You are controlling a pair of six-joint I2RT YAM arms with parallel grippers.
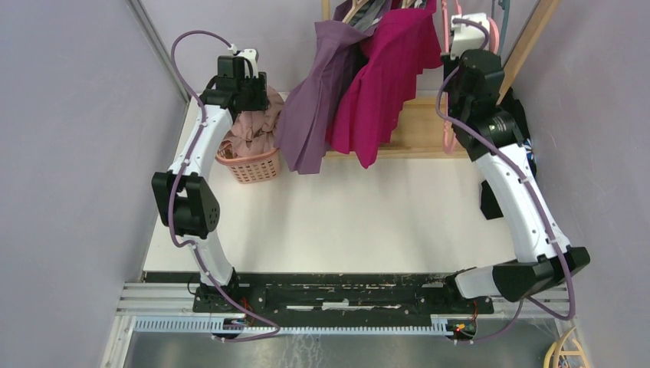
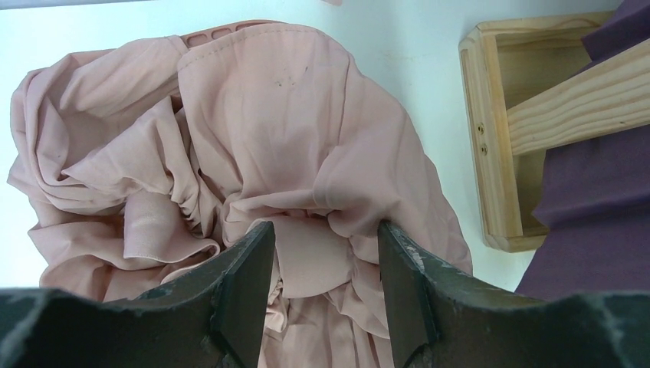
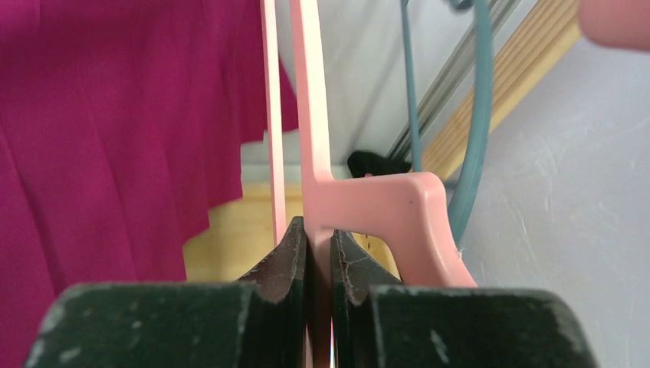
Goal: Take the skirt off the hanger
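Observation:
A pink hanger [image 3: 317,153], bare of cloth, is gripped by my right gripper, whose fingers close around its stem. From above, the same pink hanger [image 1: 449,138] is held in the air at the right end of the rack. The pale pink skirt [image 2: 291,107] lies crumpled in the pink basket [image 1: 259,168] at the left. Over it is my left gripper, its fingers apart, with folds of the pink cloth below and between them; nothing appears pinched.
A purple skirt [image 1: 320,92] and a magenta skirt [image 1: 387,80] hang mid-rack. Beside the pink hanger in the right wrist view is a blue-grey hanger [image 3: 477,115]. Dark cloth [image 1: 490,201] lies at the right. The white table [image 1: 345,222] is clear in front.

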